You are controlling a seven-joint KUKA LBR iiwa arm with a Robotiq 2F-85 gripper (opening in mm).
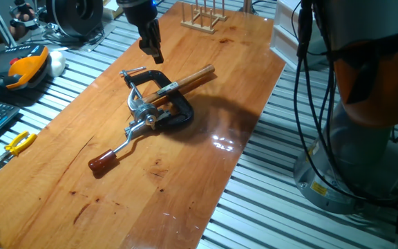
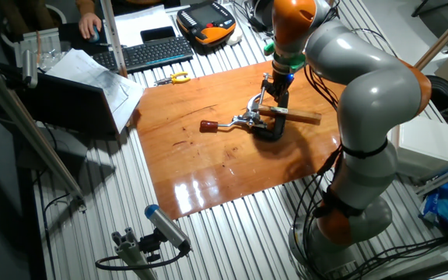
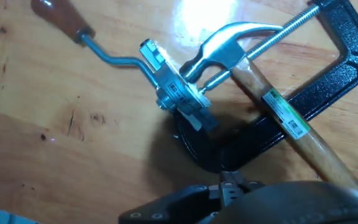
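A black C-clamp (image 1: pixel 182 114) lies on the wooden table, its threaded screw (image 3: pixel 297 28) showing in the wrist view. Across it rests a hammer with a wooden handle (image 3: pixel 263 87) and a steel claw head (image 3: pixel 225 53). Against the hammer head is a metal crank tool (image 3: pixel 174 90) with a red-brown grip (image 1: pixel 103 162); the three form one overlapping pile. My gripper (image 1: pixel 157 59) hangs above the table beside the clamp, pointing down and apart from the pile. Its fingertips (image 3: pixel 229 185) come together at the bottom of the wrist view, with nothing visible between them.
A wooden peg rack (image 1: pixel 202 17) stands at the table's far end. Yellow-handled pliers (image 2: pixel 179 78), a keyboard (image 2: pixel 158 54) and an orange-black teach pendant (image 2: pixel 207 23) lie off the table's long side. Bare wood surrounds the pile, widest on the crank-grip side.
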